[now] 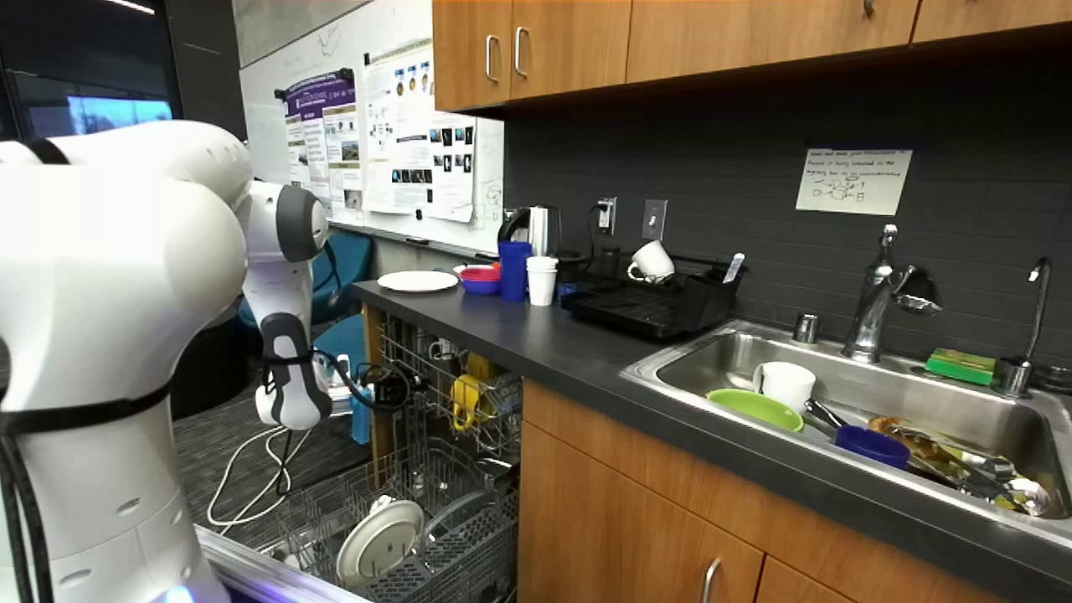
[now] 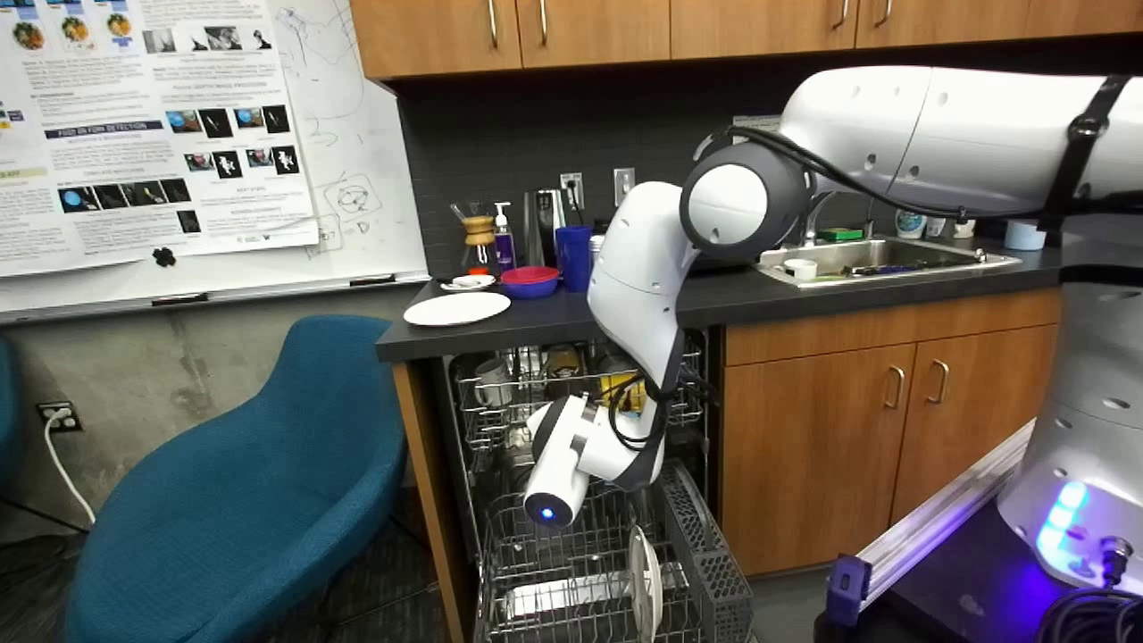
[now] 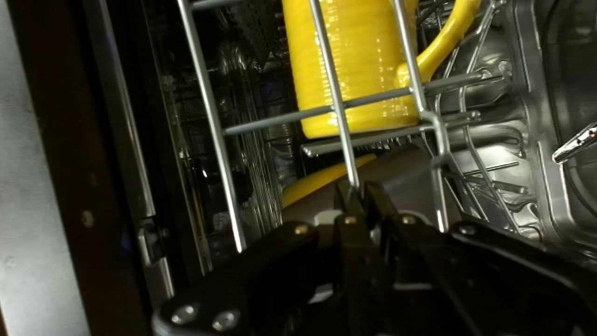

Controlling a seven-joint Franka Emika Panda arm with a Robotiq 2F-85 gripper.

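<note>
In the wrist view my gripper is shut on a front wire of the dishwasher's upper rack (image 3: 342, 131). The wire runs down between the two dark fingertips. Just behind these wires stands a yellow mug (image 3: 352, 61), its handle to the right. Exterior view 1 shows the gripper (image 1: 397, 387) at the front of the upper rack (image 1: 437, 373), beside the yellow mug (image 1: 466, 400). From the other side, the wrist of the arm (image 2: 584, 439) covers part of the rack, and the fingers cannot be made out.
Below, the lower rack (image 2: 552, 541) is pulled out and holds a white plate (image 1: 382, 543) and a grey cutlery basket (image 2: 702, 541). Overhead lies the dark countertop (image 1: 563, 347). A blue chair (image 2: 257, 482) stands to the left of the dishwasher.
</note>
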